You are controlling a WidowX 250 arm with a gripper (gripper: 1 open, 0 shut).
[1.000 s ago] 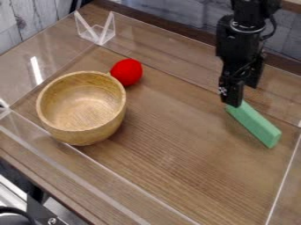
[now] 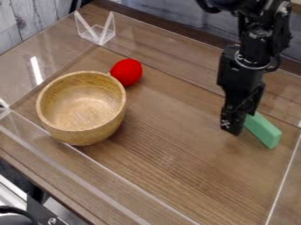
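The black gripper (image 2: 238, 119) hangs low over the table at the right, just left of and against the upper-left part of a green rectangular block (image 2: 263, 133). Its arm rises above it toward the top right. Whether the fingers are open or shut, or hold anything, I cannot tell.
A red ball (image 2: 127, 70) sits at the upper middle-left. A wooden bowl (image 2: 83, 136) lies on the left. A small clear plastic stand (image 2: 94, 31) stands at the back left. The middle and front of the wooden table (image 2: 165, 176) are clear.
The gripper has come down and toward the viewer, beside the green block. The block shows little or no movement.
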